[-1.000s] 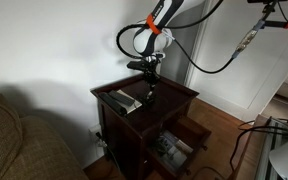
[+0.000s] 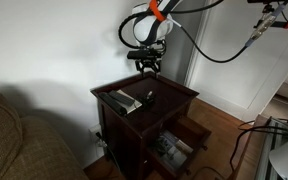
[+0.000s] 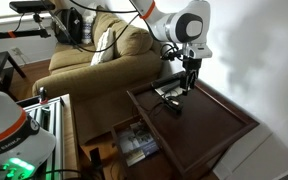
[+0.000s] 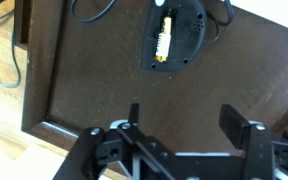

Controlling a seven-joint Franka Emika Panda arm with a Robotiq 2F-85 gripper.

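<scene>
Over the far part of a dark brown cabinet top [image 2: 174, 112], my gripper [image 2: 148, 67] hangs with its fingers pointing down. The wrist view shows my gripper with its fingers spread and only bare dark wood visible between them. Ahead of the fingers lies a black device [image 4: 189, 32] carrying a small orange-and-white stick [image 4: 164, 38]; cables run beside it. A pale flat item [image 2: 126, 101] rests towards the left of the top, with a small black object [image 2: 149, 98] to its right.
Below the top, a drawer [image 2: 176, 151] stands open with several pale things inside. A white wall [image 2: 49, 60] rises behind the cabinet, and a brown sofa [image 3: 109, 57] is nearby. Much of the cabinet top [image 3: 204, 125] is clear.
The arm has risen a little and shifted slightly right in exterior view 1. The cabinet, its open drawer and the things on top look unmoved.
</scene>
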